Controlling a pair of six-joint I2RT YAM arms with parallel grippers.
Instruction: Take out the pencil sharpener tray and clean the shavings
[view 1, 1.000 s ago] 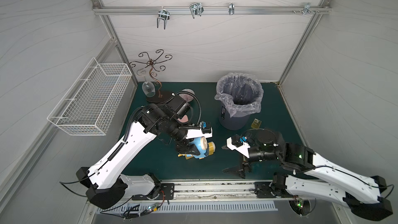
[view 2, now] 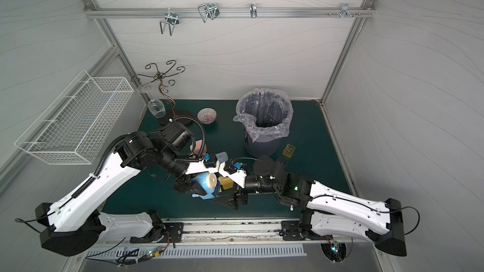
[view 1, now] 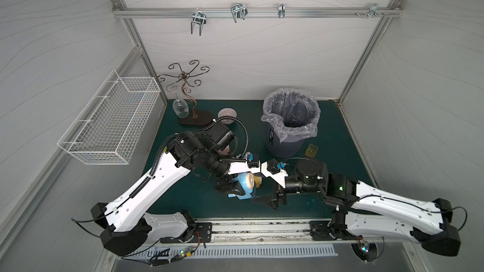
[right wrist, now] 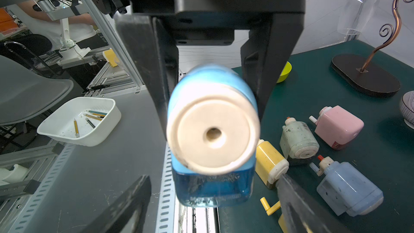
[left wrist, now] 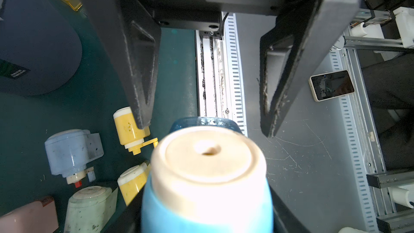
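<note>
A blue pencil sharpener with a cream round end and clear tray is held upraised by my left gripper, which is shut on it. My right gripper stands part open just to the right of it; in the right wrist view its fingers reach either side below the tray, apparently not gripping it. Whether shavings are in the tray I cannot tell.
A lined bin stands behind on the right, with a small yellow clear tray beside it. Other sharpeners lie on the mat. A stand with a glass is at back left.
My right gripper has moved left, close up to the blue sharpener. My left gripper has shifted slightly down with the sharpener in it.
</note>
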